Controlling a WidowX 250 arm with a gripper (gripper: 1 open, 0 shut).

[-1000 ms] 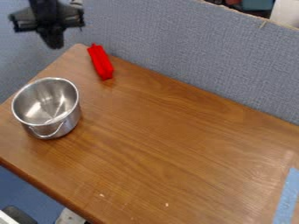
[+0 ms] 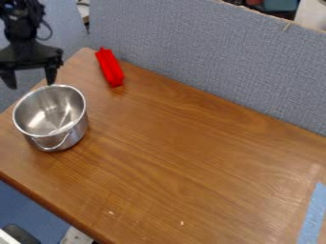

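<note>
A steel pot (image 2: 51, 119) with a wire handle stands at the left of the wooden table. A red elongated object (image 2: 109, 67) lies toward the back left. My black gripper (image 2: 30, 74) hangs at the upper left, just above and behind the pot; it is open, and I see nothing between its fingers.
The wooden table (image 2: 211, 162) is clear in the middle and right. Grey padded walls (image 2: 230, 62) border the back and left. A blue strip (image 2: 312, 214) shows at the lower right.
My gripper has moved downward toward the pot from higher at the upper left. The pot and red object have not moved.
</note>
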